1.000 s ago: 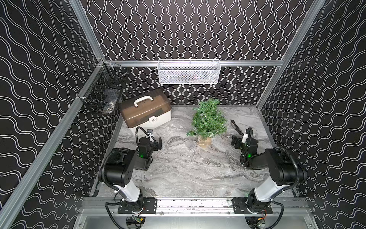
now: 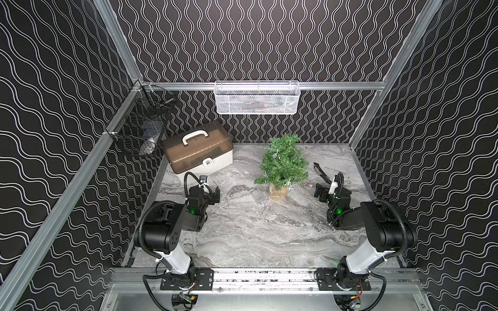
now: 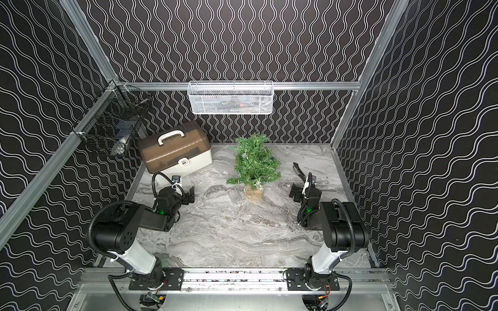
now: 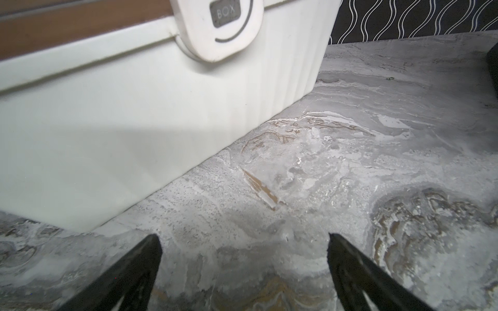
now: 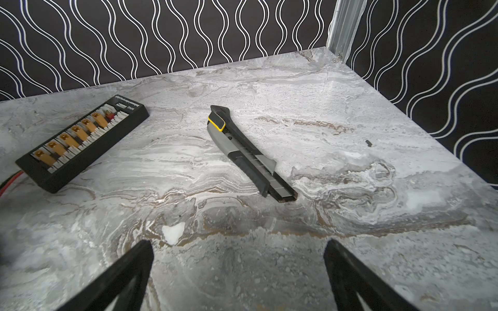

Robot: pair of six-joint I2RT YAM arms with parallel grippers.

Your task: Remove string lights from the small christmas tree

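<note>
The small green Christmas tree is a little right of centre on the table, its brown base toward the front. Pale specks show among its branches, but I cannot make out the string lights clearly. My left gripper is open and empty, low over the table to the left of the tree, in front of the tool box. On the tree's right side, my right gripper also stands open, its spread fingers holding nothing. Neither gripper touches the tree, and neither wrist view contains it.
A brown-lidded tool box occupies the back left. Ahead of my right gripper lie a utility knife and a black connector board. A white wire basket hangs at the back wall. Open table lies between the arms.
</note>
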